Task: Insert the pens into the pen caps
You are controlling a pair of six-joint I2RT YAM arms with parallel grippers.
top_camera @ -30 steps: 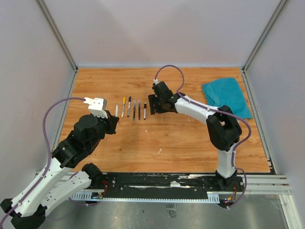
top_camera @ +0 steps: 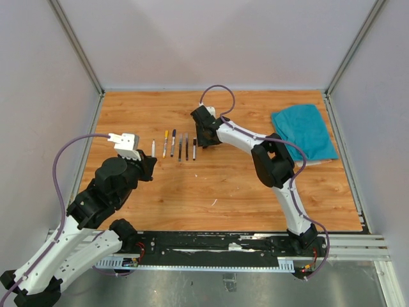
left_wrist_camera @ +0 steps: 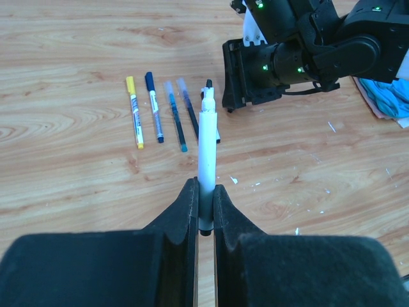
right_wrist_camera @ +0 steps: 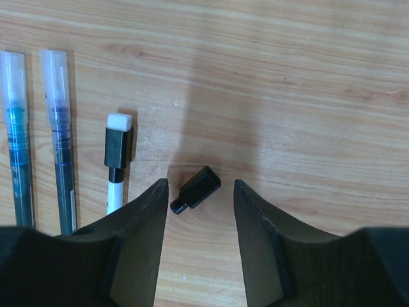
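A white pen (left_wrist_camera: 207, 144) with a dark tip end stands out from my left gripper, which is shut on it. In the right wrist view a small black cap (right_wrist_camera: 199, 187) lies at a slant on the table. My right gripper hangs over it, fingers apart on either side, not visibly touching it. To the left of the cap lies a whiteboard marker (right_wrist_camera: 117, 153) with a black cap and white end. Two clear-capped pens, one teal (right_wrist_camera: 18, 128) and one dark blue (right_wrist_camera: 61, 134), lie farther left.
A yellow pen (left_wrist_camera: 135, 113) and a blue-capped pen (left_wrist_camera: 154, 107) lie left of the clear-capped ones. Teal cloth (top_camera: 305, 132) rests at the right. The table's front half is mostly clear apart from small white scraps.
My right gripper has moved left, closer to the row of pens. The left gripper, with the white pen, has shifted slightly left.
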